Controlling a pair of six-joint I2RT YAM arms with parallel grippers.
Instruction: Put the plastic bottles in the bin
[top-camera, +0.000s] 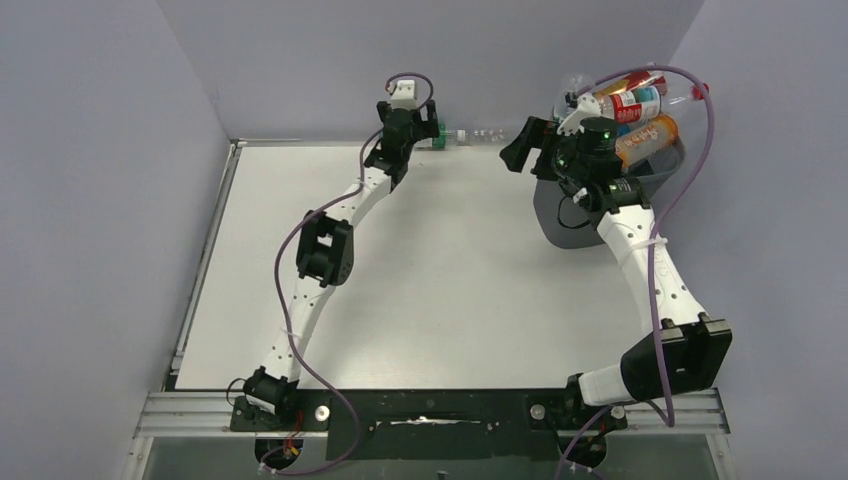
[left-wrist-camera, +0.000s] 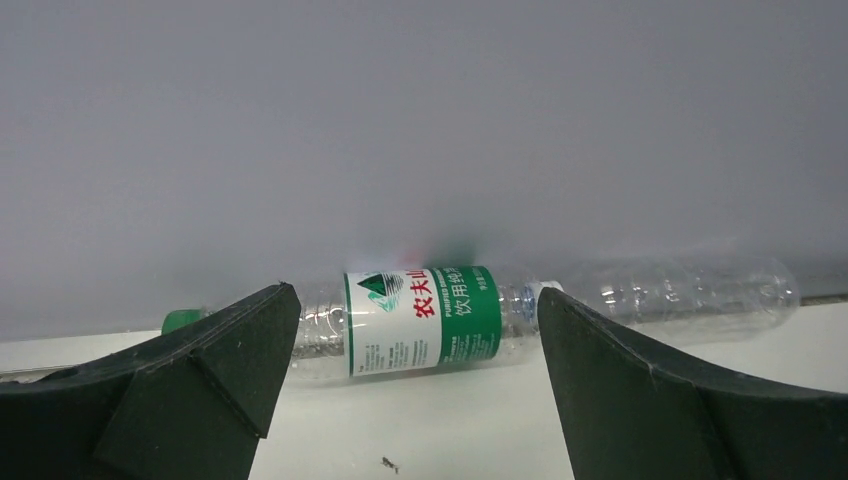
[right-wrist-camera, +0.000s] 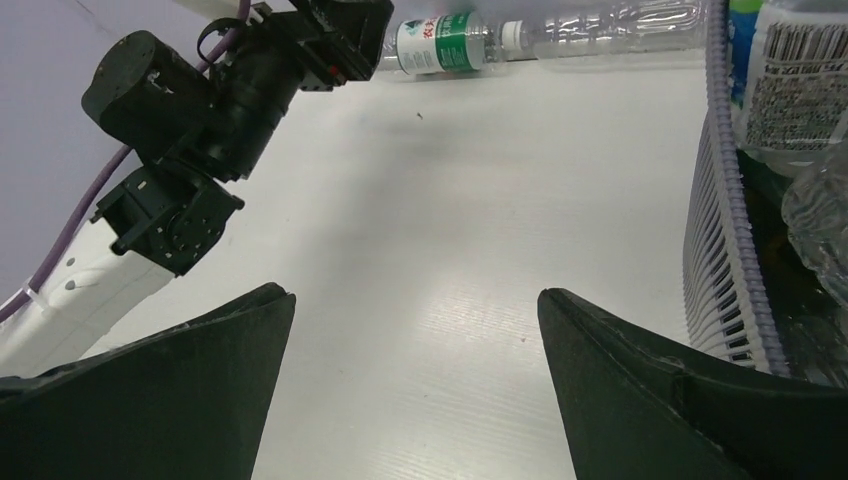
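Observation:
Two plastic bottles lie end to end along the back wall: a labelled water bottle with green cap (left-wrist-camera: 422, 318) and a clear unlabelled one (top-camera: 485, 136). My left gripper (top-camera: 407, 125) is open over the labelled bottle, which shows between and beyond its fingers in the left wrist view. The grey bin (top-camera: 568, 215) at right is heaped with bottles, including an orange one (top-camera: 645, 142). My right gripper (top-camera: 530, 150) is open at the bin's left side; in the right wrist view nothing is between its fingers.
The white tabletop (top-camera: 450, 280) is clear in the middle and front. Grey walls (top-camera: 120, 200) bound it at left, back and right. The bin's mesh rim (right-wrist-camera: 735, 240) stands close beside my right gripper.

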